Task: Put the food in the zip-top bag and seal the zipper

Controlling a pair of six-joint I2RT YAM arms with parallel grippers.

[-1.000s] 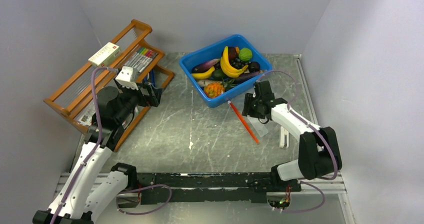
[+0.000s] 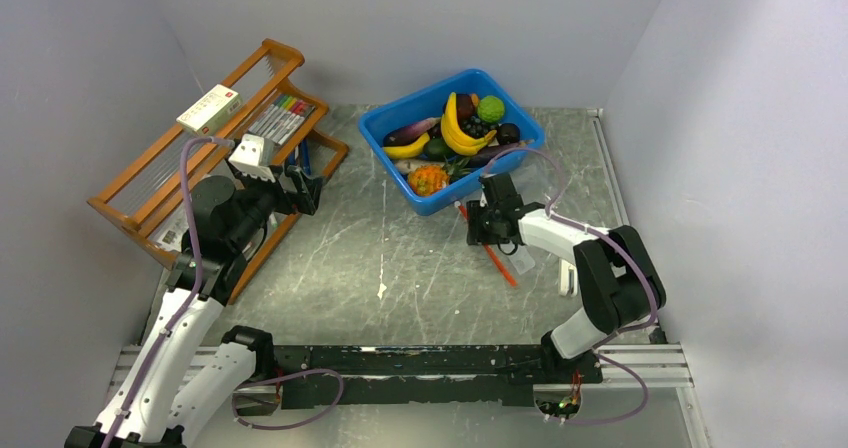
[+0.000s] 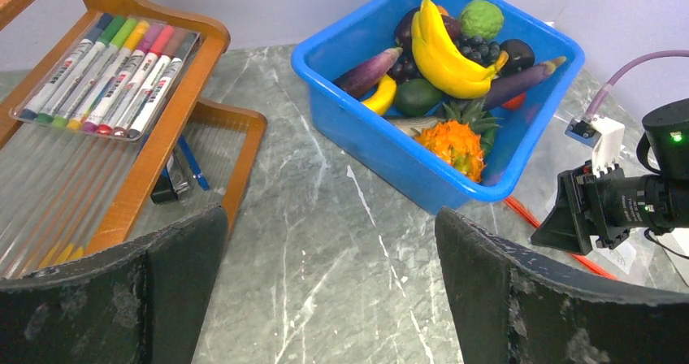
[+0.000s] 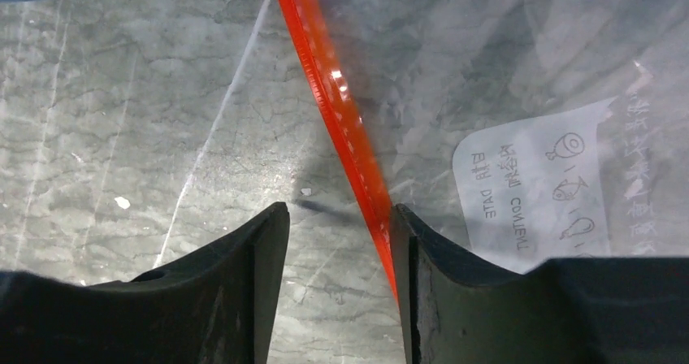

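Note:
A clear zip top bag (image 4: 422,80) lies flat on the table, its red zipper strip (image 4: 341,112) running slantwise. My right gripper is low over that strip, its fingers parted; in the right wrist view the strip passes beside and partly behind one finger (image 4: 414,266). From above, my right gripper (image 2: 474,224) hides the middle of the strip. Toy food, including bananas (image 3: 443,51), a pineapple (image 3: 453,146) and eggplants, fills the blue bin (image 3: 390,146). My left gripper stands open and empty by the wooden rack, away from the bag.
On the left, a wooden rack (image 2: 265,98) holds a box of markers (image 3: 110,80) and a white box (image 2: 209,110). A small white object (image 2: 568,277) lies right of the bag. The table's middle (image 2: 370,258) is clear.
My right gripper has moved left and slightly toward the table's front, from right of the red strip to over it. The left arm, bag and bin look unmoved.

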